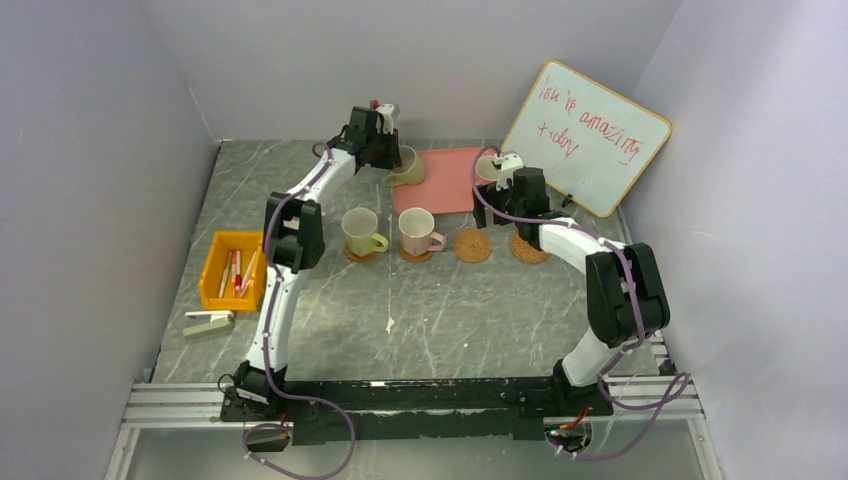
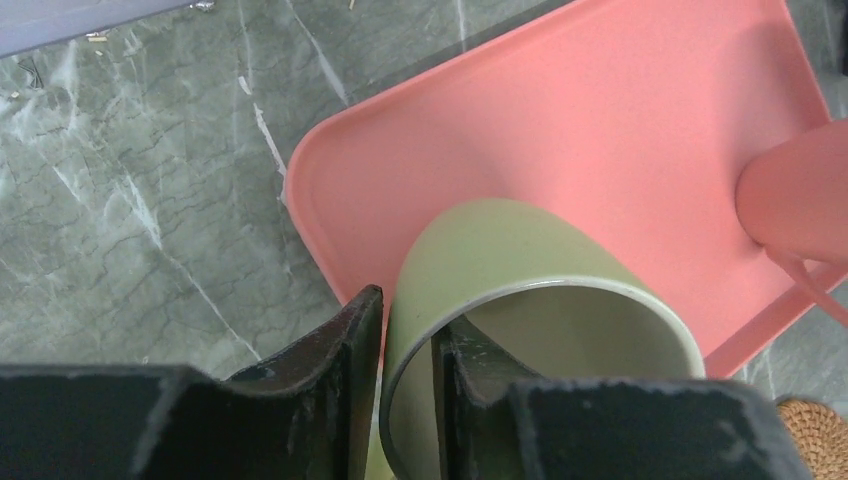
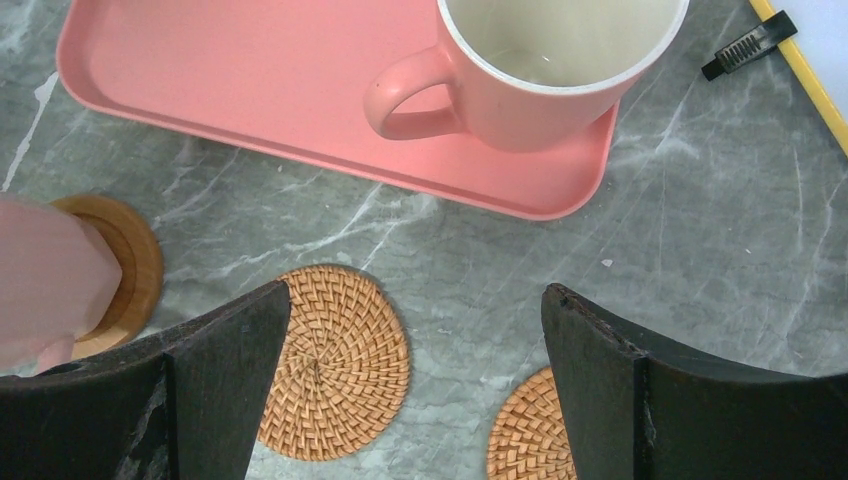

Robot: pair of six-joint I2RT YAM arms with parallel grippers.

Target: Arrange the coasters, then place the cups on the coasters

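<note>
A pale green cup (image 1: 407, 168) stands on the left end of the pink tray (image 1: 445, 185); its mouth fills the lower middle of the left wrist view. My left gripper straddles the cup's wall, one finger outside and one inside. Its fingers are part open, and a gap shows between the wall and the inner finger. At the tray's right end is a pink cup (image 3: 530, 110). My right gripper hangs open and empty in front of it. Two woven coasters (image 3: 335, 360) (image 1: 529, 249) lie bare before the tray.
A green cup (image 1: 360, 228) and a pink cup (image 1: 415, 228) stand on coasters left of the bare ones. An orange box (image 1: 212, 270) of markers sits far left. The whiteboard (image 1: 590, 130) leans at the back right. The front table area is clear.
</note>
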